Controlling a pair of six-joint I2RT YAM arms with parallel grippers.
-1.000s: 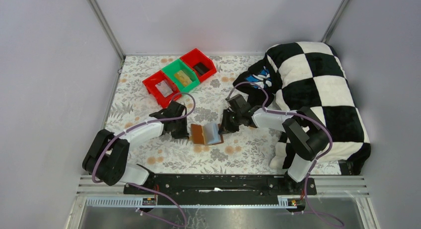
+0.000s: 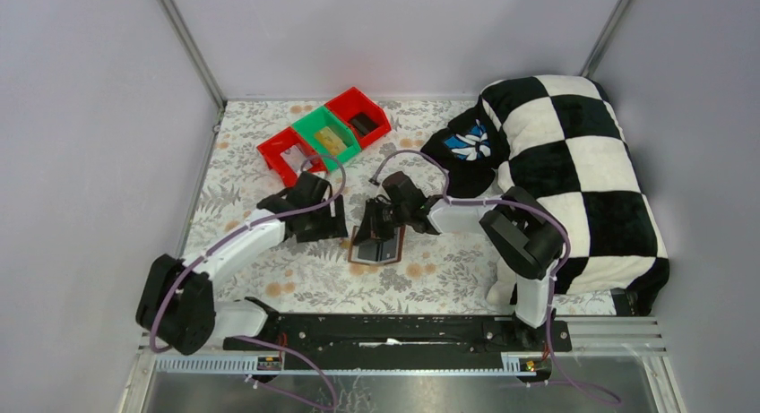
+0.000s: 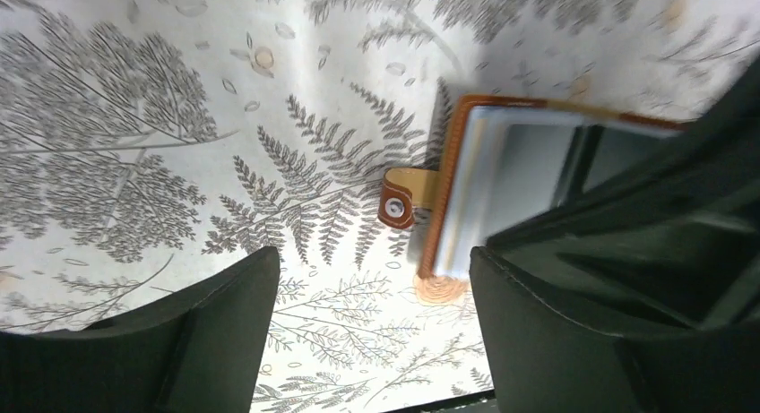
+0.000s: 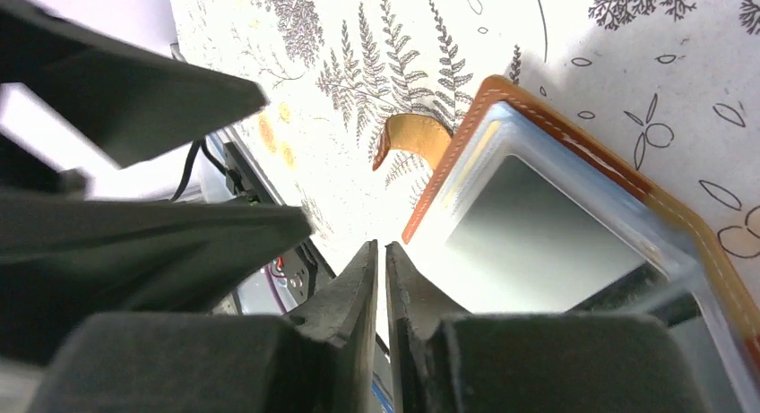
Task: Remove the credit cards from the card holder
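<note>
The card holder (image 2: pixel 376 252) lies opened flat on the table, brown-edged with clear sleeves and dark grey contents; its tab with a snap (image 3: pixel 395 201) sticks out to the left. My left gripper stands open beside it, nothing between its fingers. My right gripper hangs over the holder; in its wrist view the fingertips nearly meet, and whether anything is between them is unclear. Dark parts of the other gripper fill the left of that view.
Red and green bins (image 2: pixel 323 123) with items sit at the back. A checkered cushion (image 2: pixel 578 162) and dark cloth fill the right of the table. The front left is clear.
My right gripper has moved left over the holder, whose raised page now lies down flat. My left gripper has shifted slightly up and back from the holder.
</note>
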